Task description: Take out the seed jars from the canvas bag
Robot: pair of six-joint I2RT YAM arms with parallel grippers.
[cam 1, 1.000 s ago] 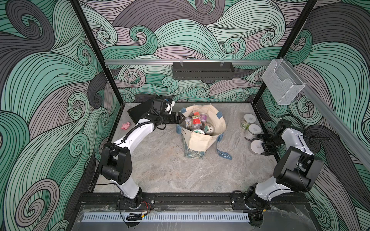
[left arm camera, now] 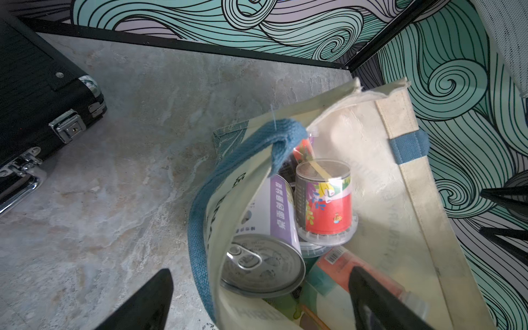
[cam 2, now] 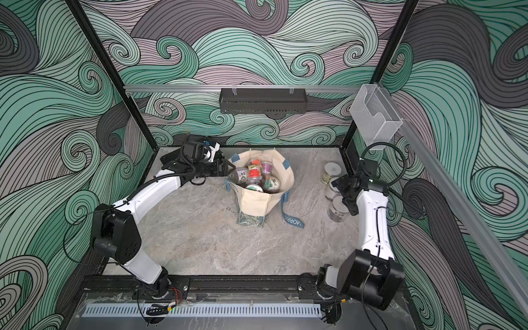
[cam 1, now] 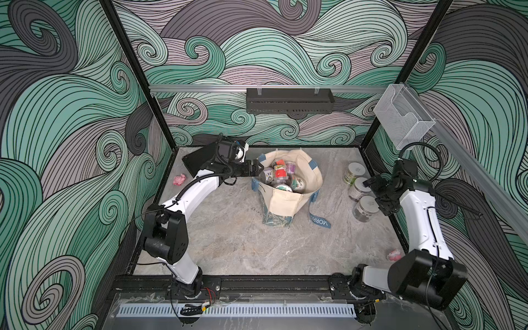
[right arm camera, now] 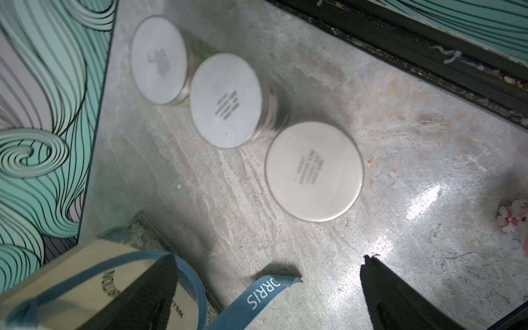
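Note:
The cream canvas bag (cam 1: 291, 203) stands mid-table, holding several jars and cans, among them a red-labelled jar (left arm camera: 328, 211), a lavender can (left arm camera: 263, 264) and a purple jar (cam 1: 291, 166). My left gripper (cam 1: 256, 167) is open at the bag's left rim, above the contents. Three lidded containers stand in a row on the right: a rear one (right arm camera: 158, 57), a middle one (right arm camera: 222, 101) and a front one (right arm camera: 313, 170). My right gripper (cam 1: 379, 189) is open above and beside them, with nothing between its fingers.
A black case (left arm camera: 44, 93) lies at the back left. Small pink objects (cam 1: 179, 179) lie at both sides. A blue strap (cam 1: 320, 221) trails from the bag. The front middle of the table (cam 1: 236, 242) is clear. A mesh basket (cam 1: 401, 115) hangs on the right.
My right arm has lifted up from beside the front container on the right, its gripper now higher above the row. The left arm and bag look unchanged.

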